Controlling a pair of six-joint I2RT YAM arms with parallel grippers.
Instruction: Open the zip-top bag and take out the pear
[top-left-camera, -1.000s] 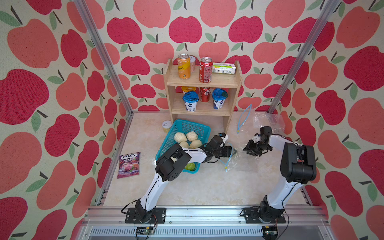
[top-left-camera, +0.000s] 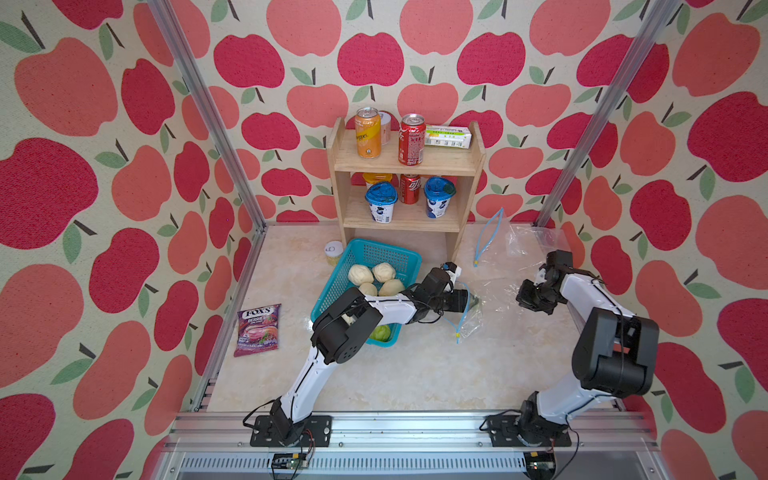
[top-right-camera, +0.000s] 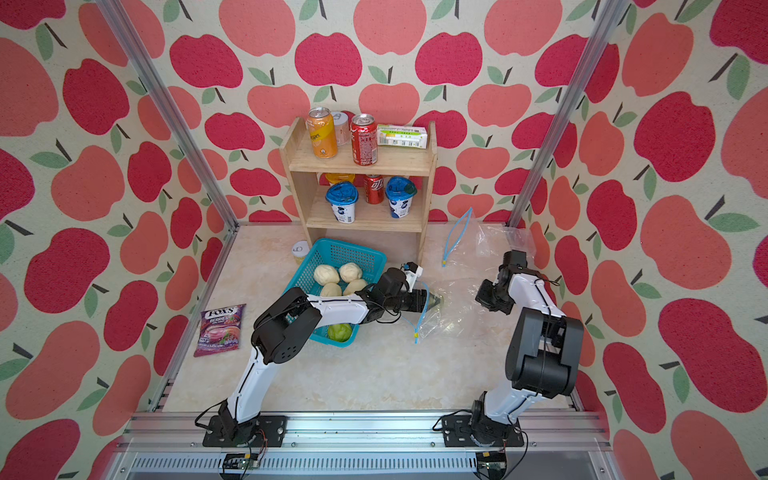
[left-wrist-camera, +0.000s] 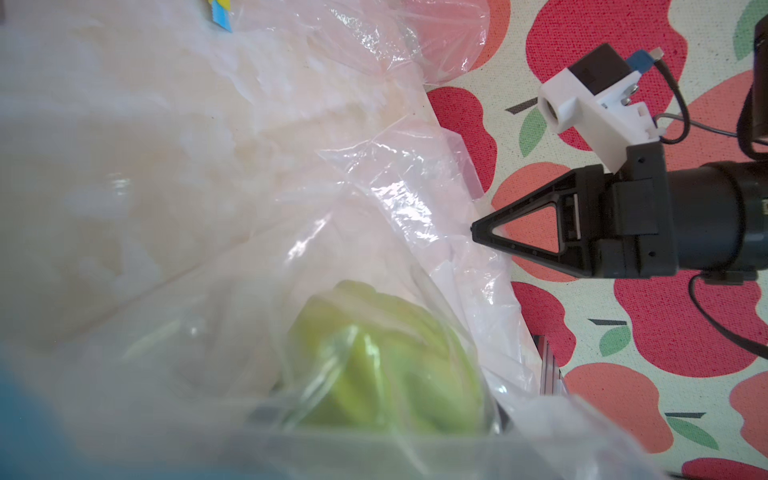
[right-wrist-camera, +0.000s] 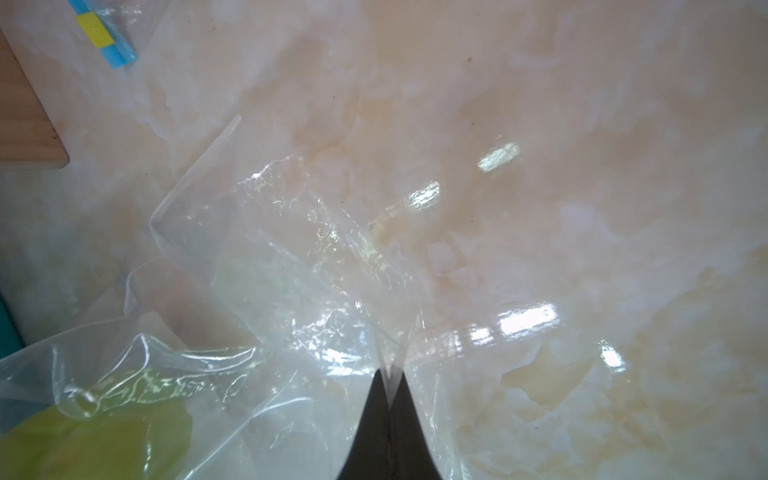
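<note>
The clear zip bag (top-left-camera: 492, 312) with blue strip lies right of the basket. The pear (left-wrist-camera: 384, 360) shows green through its plastic, in both wrist views. My left gripper (top-left-camera: 460, 299) is at the bag's zip end over the pear; whether it is open or shut is hidden. My right gripper is shut on the bag's plastic at its far end, pinching a crease, right of the pear.
A turquoise basket (top-left-camera: 408, 262) of produce is under the left arm. Behind stands a wooden shelf (top-left-camera: 400, 224) with cans and cups. Another empty bag (top-left-camera: 528, 240) lies back right; a FOX'S packet (top-left-camera: 257, 328) lies left.
My right gripper has moved rightward from near the pear to the bag's far end. My left gripper has shifted slightly right.
</note>
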